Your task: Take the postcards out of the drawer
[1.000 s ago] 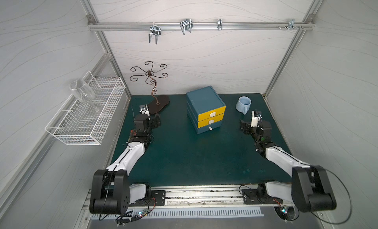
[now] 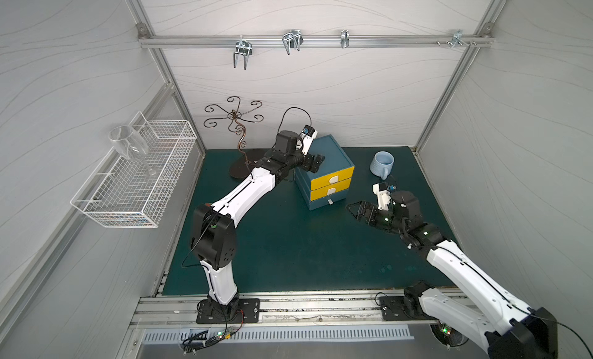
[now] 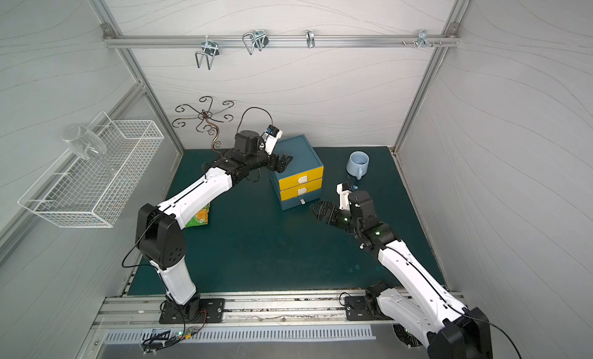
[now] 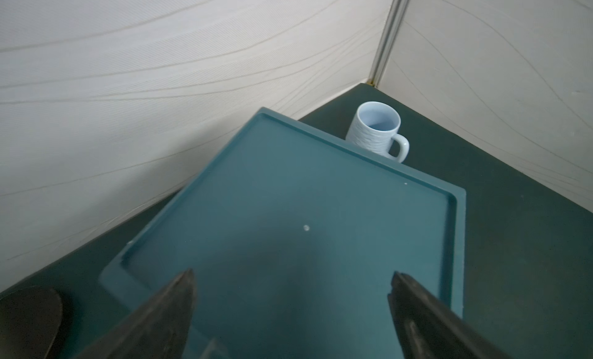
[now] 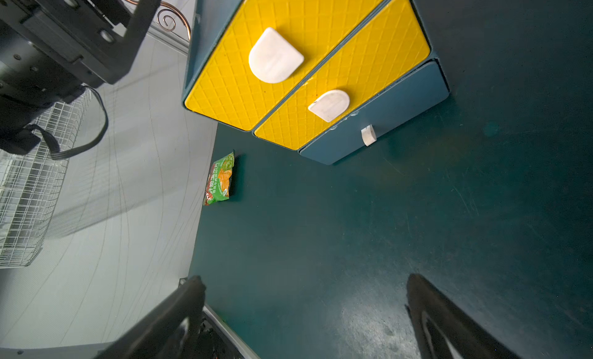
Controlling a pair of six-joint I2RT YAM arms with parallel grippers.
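Observation:
A blue drawer box (image 2: 325, 154) stands at the back of the table, all its drawers closed. Two fronts are yellow, the upper drawer (image 5: 290, 41) and the middle drawer (image 5: 352, 75); the bottom drawer (image 5: 395, 109) is blue. Each has a small white tab. No postcards are visible. My left gripper is open over the box's flat top (image 4: 296, 198), with nothing between its fingers. In front of the drawers and to their right, my right gripper stands open and empty, apart from the tabs.
A light blue mug (image 2: 382, 164) sits behind my right gripper. The curled metal stand (image 3: 203, 115) is at the back left, near my left arm. A green snack bag (image 5: 219, 178) lies on the left. A wire basket (image 2: 154, 173) hangs on the left wall. The front middle is clear.
My left arm has reached forward and right from the table's left side to over the box. My right gripper has moved left toward the drawer fronts. The box has not moved.

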